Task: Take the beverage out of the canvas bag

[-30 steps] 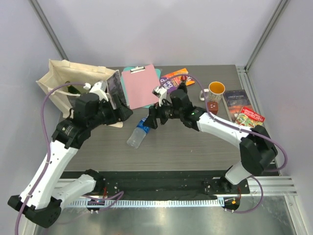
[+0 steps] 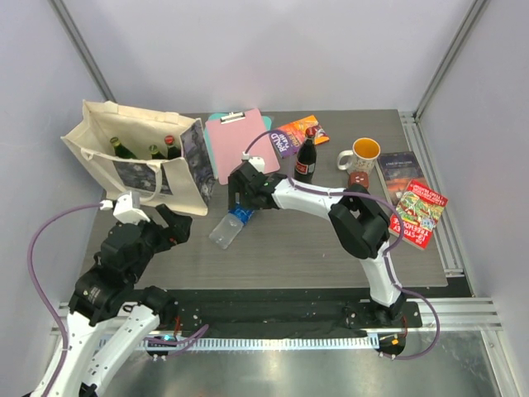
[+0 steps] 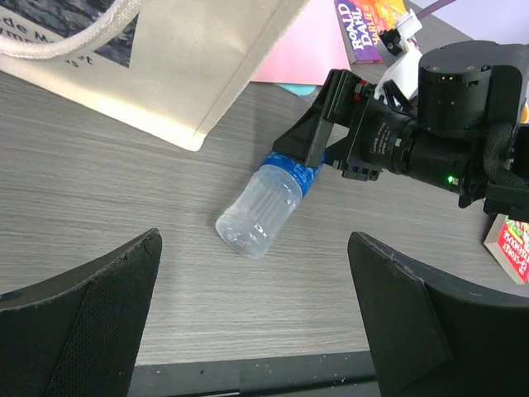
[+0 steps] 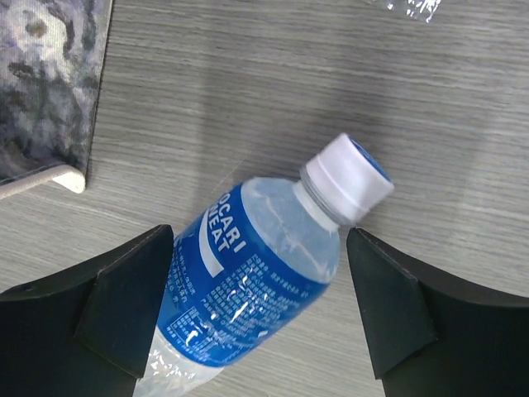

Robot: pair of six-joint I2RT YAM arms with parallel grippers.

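The cream canvas bag (image 2: 91, 141) stands at the back left with several bottles inside. A blue-labelled beverage bottle (image 2: 228, 228) lies on the table right of the bag; in the right wrist view its label (image 4: 235, 273) and white cap face me. My right gripper (image 2: 240, 194) is open over its cap end, the bottle between or just below the fingers, which also show in the left wrist view. My left gripper (image 2: 172, 223) hangs open at the bag's front, with nothing between its fingers; its wrist view looks toward the bottle and right gripper.
Pink clipboard (image 2: 240, 145), orange book (image 2: 306, 132), dark upright bottle (image 2: 305, 161), mug (image 2: 364, 153) and books (image 2: 417, 211) fill the back and right. The front middle of the table (image 2: 289, 256) is clear.
My left gripper has moved back toward the front left, away from the bag's opening. My right gripper has moved left onto the lying bottle, which has shifted slightly.
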